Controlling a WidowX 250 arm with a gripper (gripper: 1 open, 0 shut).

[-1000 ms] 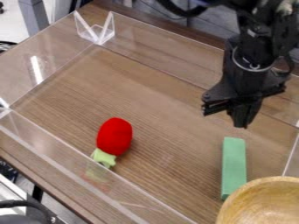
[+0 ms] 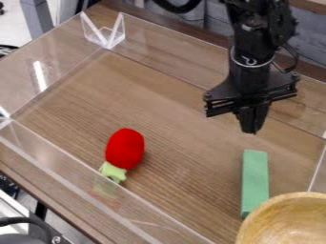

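The black gripper (image 2: 257, 124) points down over the right half of the wooden table, shut, with nothing visible between its fingers. A green rectangular block (image 2: 254, 186) lies on the table below it. A red oval object (image 2: 125, 148) rests at the lower left, with a small light green piece (image 2: 112, 172) beside it, toward the front.
A wooden bowl (image 2: 291, 230) sits at the bottom right. A clear plastic object (image 2: 105, 30) is at the back left. The middle of the table (image 2: 140, 86) is clear. Table edges run along the left.
The gripper has shifted slightly left since a second ago. The objects on the table have not moved.
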